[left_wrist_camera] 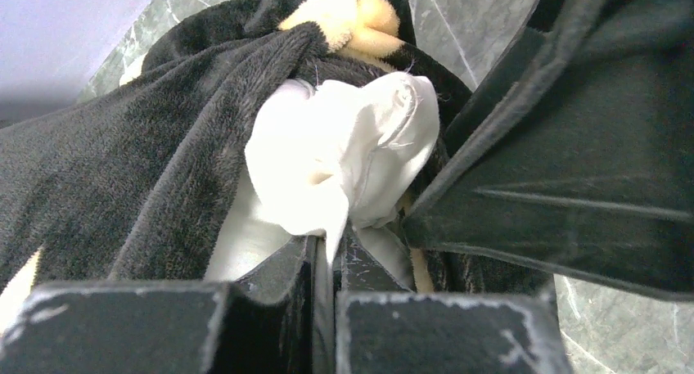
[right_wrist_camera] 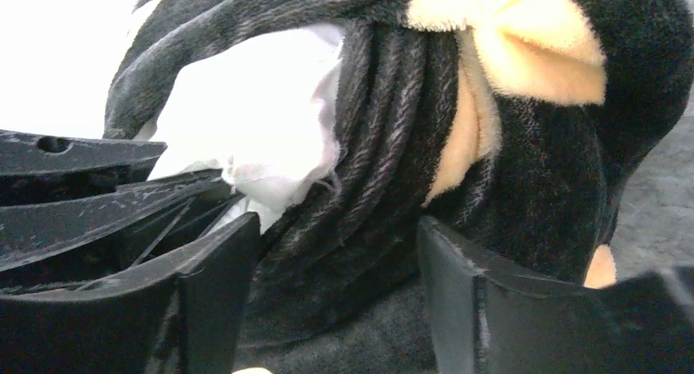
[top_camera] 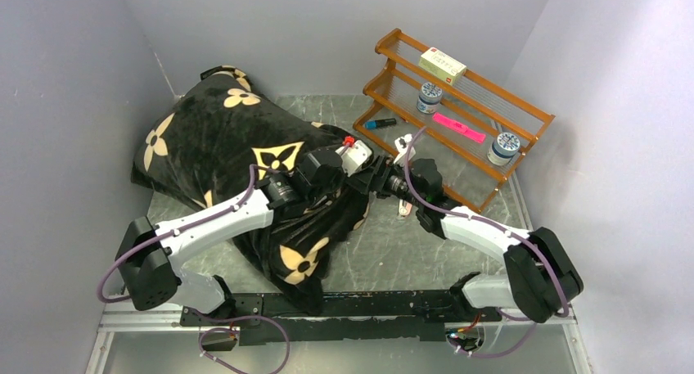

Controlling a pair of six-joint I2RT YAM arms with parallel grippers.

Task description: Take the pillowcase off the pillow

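The black plush pillowcase point(top_camera: 221, 137) with cream flowers spreads over the left half of the table. In its bunched opening shows the white pillow point(left_wrist_camera: 327, 137). My left gripper is shut on a pinched strip of that white fabric, the dark plush gathered around it. In the right wrist view the white pillow point(right_wrist_camera: 262, 96) lies at upper left, with the left gripper's fingers point(right_wrist_camera: 98, 218) against it. My right gripper has its fingers apart, over folds of the dark pillowcase point(right_wrist_camera: 360, 186); whether it touches them I cannot tell.
A wooden rack point(top_camera: 466, 96) stands at the back right, holding a box point(top_camera: 443, 65), two jars and a pink strip point(top_camera: 458, 128). A dark marker point(top_camera: 380, 123) lies beside it. Bare table point(top_camera: 385, 259) shows at the front middle.
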